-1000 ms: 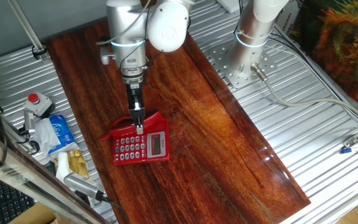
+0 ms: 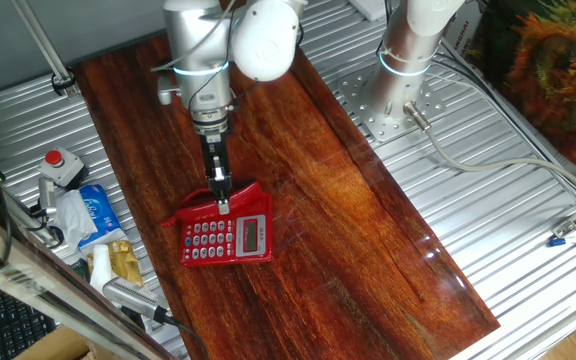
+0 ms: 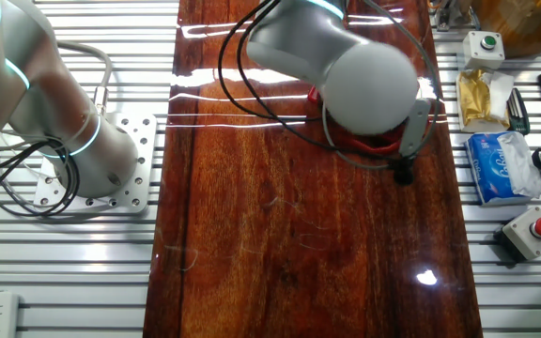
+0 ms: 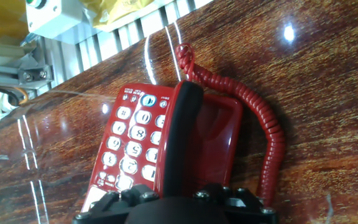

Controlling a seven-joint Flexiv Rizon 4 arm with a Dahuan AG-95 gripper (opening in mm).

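Note:
A red desk telephone (image 2: 211,240) with pale keys and a small display lies on the dark wooden board. Over its upper edge, my gripper (image 2: 222,205) points down, its tips seeming to overlap the phone in exterior view 1. The wrist view shows the keypad (image 4: 132,140) and, along its side, the long handset (image 4: 174,124), red on one edge and dark on its side face. From the phone's far end, a coiled red cord (image 4: 263,115) curves round to the bottom. How the fingertips stand, and whether they touch the handset, is unclear. In exterior view 2 the arm mostly hides the phone.
The wooden board (image 2: 368,230) is bare to the phone's right. Beyond its left edge are a blue-and-white packet (image 2: 98,213), a box with a red button (image 2: 60,165) and a grey handheld device (image 2: 133,296). My own arm's base (image 2: 400,95) stands at the right.
The arm has shifted slightly left in exterior view 1, its fingertips by very little. The phone shows no clear movement.

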